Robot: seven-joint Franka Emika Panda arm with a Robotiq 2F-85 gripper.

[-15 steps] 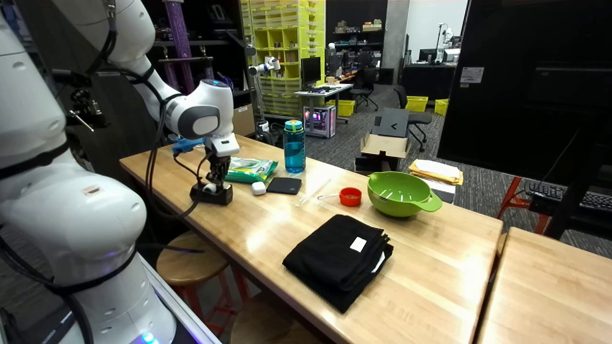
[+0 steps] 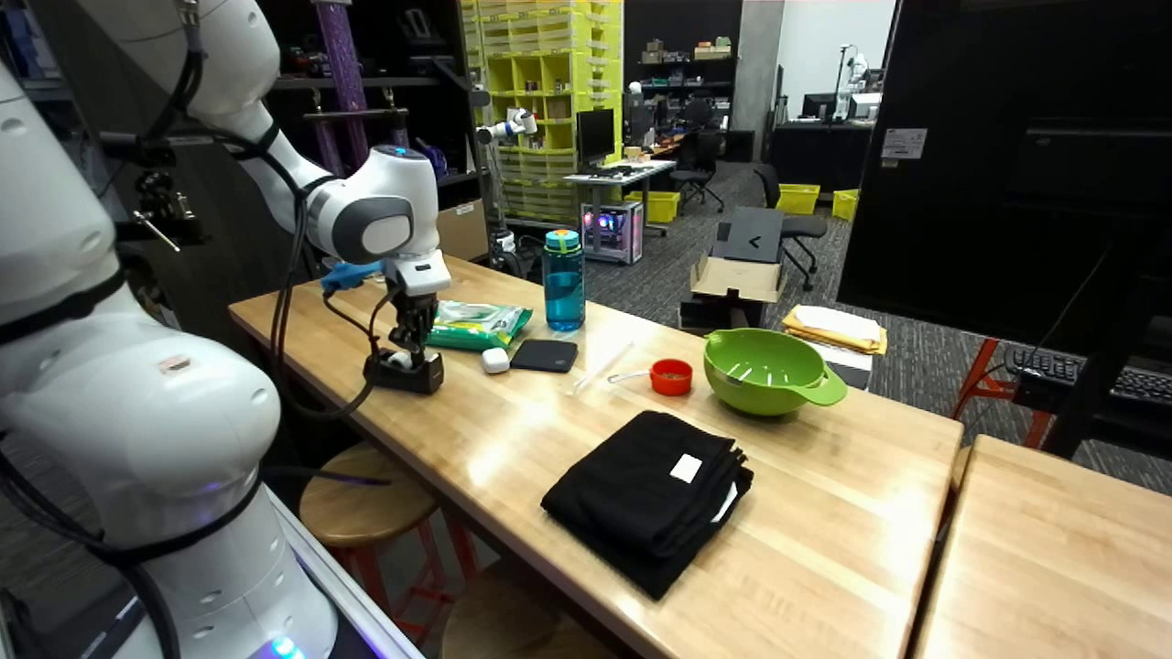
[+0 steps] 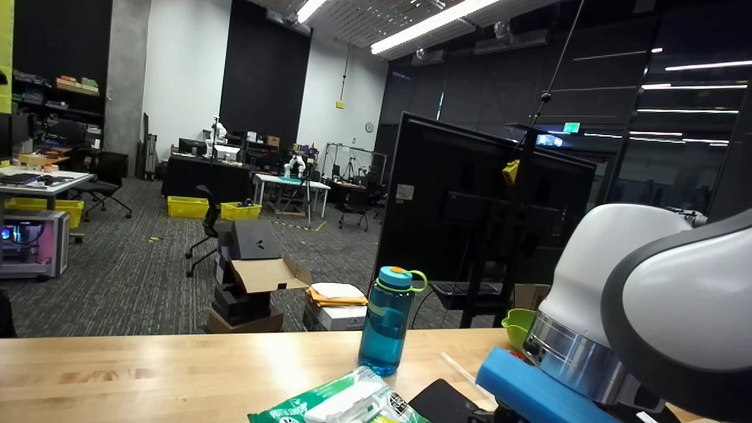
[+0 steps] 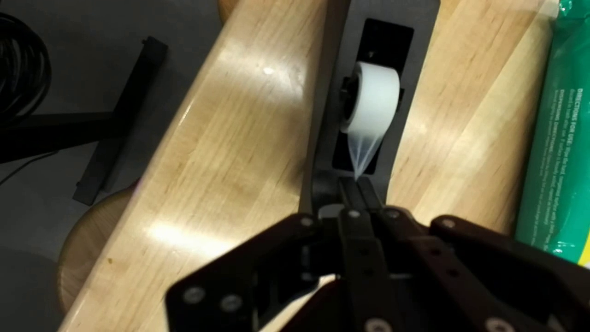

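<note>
A black tape dispenser (image 4: 406,41) stands on the table near its edge, with a roll of clear tape (image 4: 381,91) seated in it. From the roll a strip of tape (image 4: 365,149) runs down, gathered to a point at my fingertips. My gripper is shut, its two fingers side by side with the strip's end pinched at their tips. In exterior view 1 the gripper (image 2: 411,350) reaches down over the dispenser (image 2: 408,379), where the roll is mostly hidden behind it.
Close to the dispenser lie a green wipes pack (image 2: 472,326), a white case (image 2: 495,361) and a black wallet-like item (image 2: 545,355). Behind them stands a blue bottle (image 2: 565,286). A red cup (image 2: 671,377), green colander (image 2: 764,372) and folded black cloth (image 2: 648,494) sit farther right.
In exterior view 1 my arm and gripper have shifted slightly to the left. The dispenser looks almost unmoved, and the other table objects stay in place.
</note>
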